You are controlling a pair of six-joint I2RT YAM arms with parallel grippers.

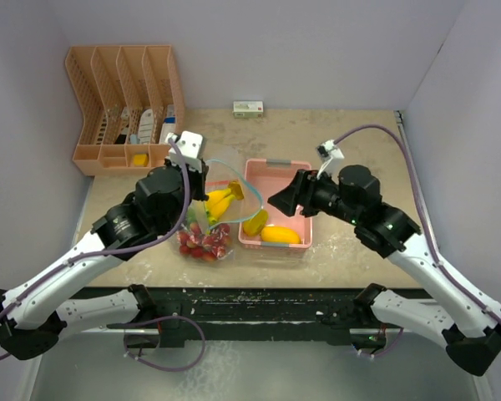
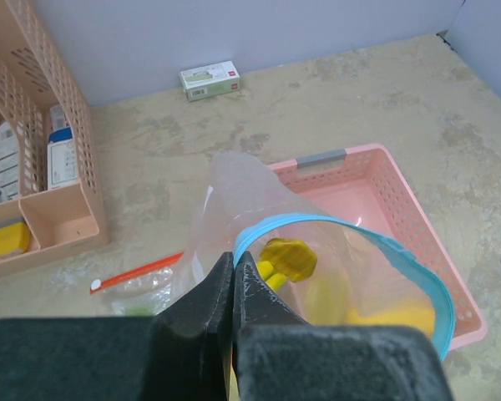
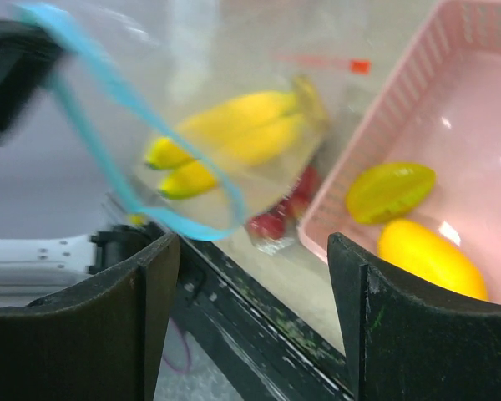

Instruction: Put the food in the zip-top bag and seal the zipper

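A clear zip top bag [image 2: 234, 200] with a light blue rim hangs from my left gripper, which is shut on the rim's edge. Its mouth gapes toward the right. Inside it lie yellow bananas [image 3: 234, 134]. My right gripper is open and empty, off to the right of the bag and over the pink basket [image 1: 250, 171]. In that basket rest a yellow-green fruit [image 3: 390, 192] and an orange-yellow one [image 3: 431, 257]. A second bag, filled with strawberries [image 1: 204, 242], lies on the table below the left gripper.
A peach divided organizer [image 1: 121, 109] stands at the back left, holding bottles and a small yellow block [image 1: 140, 159]. A small green-white box [image 1: 248, 109] lies by the back wall. The table's right side is clear.
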